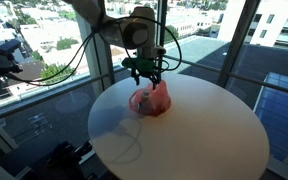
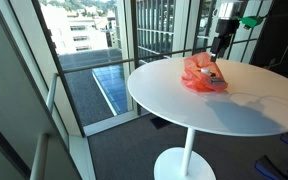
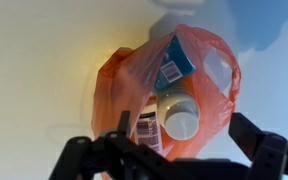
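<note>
A translucent red plastic bag (image 1: 152,100) stands on the white round table, its mouth spread wide. Looking down into it, the wrist view shows a bottle with a pale round cap (image 3: 181,122), a teal box (image 3: 174,65) and a small labelled packet (image 3: 148,129). My gripper is open, with nothing between its fingers, and points down over the bag. In exterior view 1 the gripper (image 1: 146,82) hangs just above the bag's top edge. From the second exterior view the bag (image 2: 201,74) shows near the table's far side.
The white table (image 1: 199,130) is bare around the bag, most widely toward the front and right. Glass windows with dark frames (image 1: 240,35) stand close behind the table. A dark cable (image 1: 59,75) loops beside the arm.
</note>
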